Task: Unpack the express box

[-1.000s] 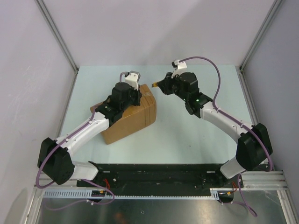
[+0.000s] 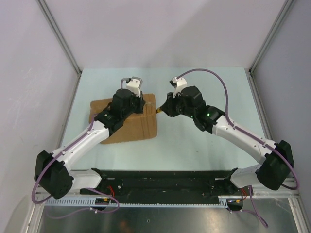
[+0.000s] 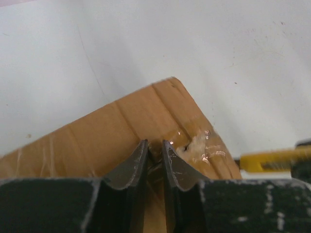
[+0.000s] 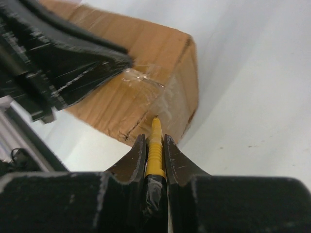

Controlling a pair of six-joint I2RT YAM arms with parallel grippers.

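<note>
The cardboard express box lies on the white table at left-centre, clear tape along its top near the right end. My left gripper is over the box; in the left wrist view its fingertips press close together on the taped top, and whether they grip anything is unclear. My right gripper is shut on a yellow cutter, whose tip touches the box's taped right end face.
The white table is clear right of the box and in front of it. Walls and rails border it; a dark gap runs along the front edge.
My right gripper came down and left with the cutter to the box's end. The box and left gripper have shifted left, and the box now lies less slanted.
</note>
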